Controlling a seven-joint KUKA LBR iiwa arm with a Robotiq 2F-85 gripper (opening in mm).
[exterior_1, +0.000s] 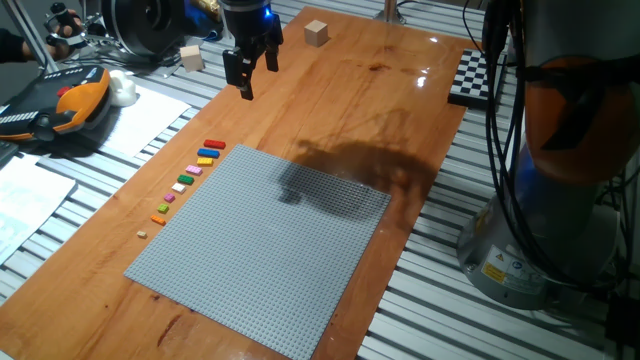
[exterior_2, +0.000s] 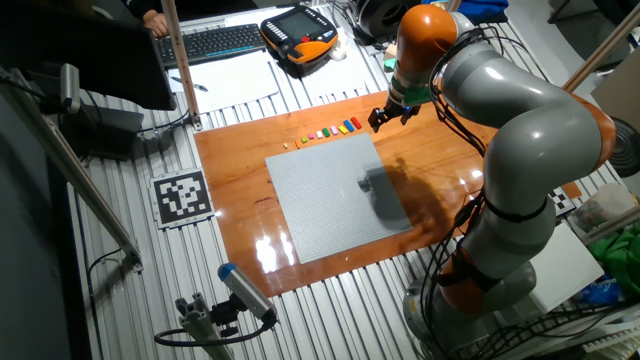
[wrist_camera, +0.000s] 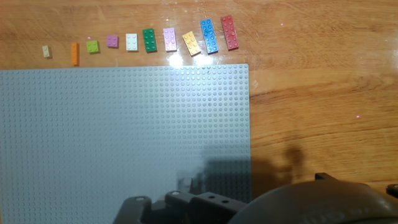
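Note:
My gripper (exterior_1: 259, 80) hangs over the wooden table, beyond the far end of the brick row, its two fingers apart with nothing between them. The grey baseplate (exterior_1: 260, 240) lies flat and bare, partly under the arm's shadow. Along one side of it runs a row of loose bricks: in the wrist view the red brick (wrist_camera: 229, 32), blue brick (wrist_camera: 209, 36), yellow brick (wrist_camera: 191, 43), pink brick (wrist_camera: 170, 39), green brick (wrist_camera: 149, 40), white brick (wrist_camera: 132, 42), purple brick (wrist_camera: 112, 41), lime brick (wrist_camera: 92, 46), orange brick (wrist_camera: 75, 54) and beige brick (wrist_camera: 46, 51).
A wooden cube (exterior_1: 316, 33) stands toward the table's far end, and another wooden block (exterior_1: 191, 58) is beyond the brick-side edge. A checkered board (exterior_1: 472, 77) sits by the opposite edge. An orange-black teach pendant (exterior_2: 299, 35) lies off the table. Bare wood surrounds the baseplate.

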